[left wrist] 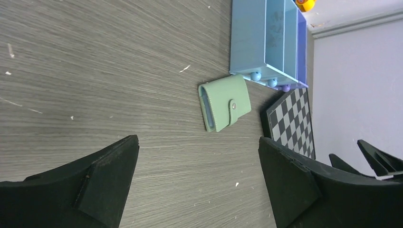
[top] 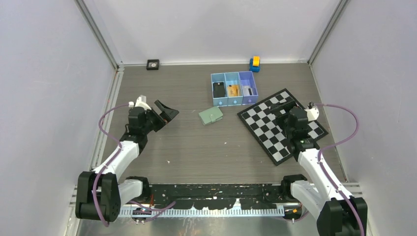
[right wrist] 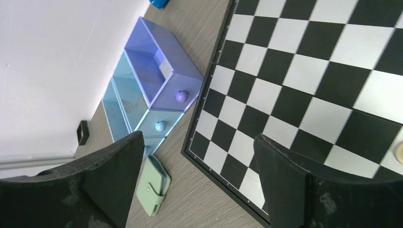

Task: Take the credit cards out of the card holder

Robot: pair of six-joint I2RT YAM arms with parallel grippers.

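Note:
A pale green card holder with a snap strap lies closed on the table, just below and left of the compartment box; no cards show outside it that I can tie to it. It also appears in the left wrist view and the right wrist view. My left gripper is open over the left of the table, fingertips apart with nothing between them. My right gripper stands open above the chessboard, also empty.
A three-compartment box holds a dark item and small cards or objects. The chessboard fills the right side. A small black object and a blue-yellow toy sit at the back. The middle front is clear.

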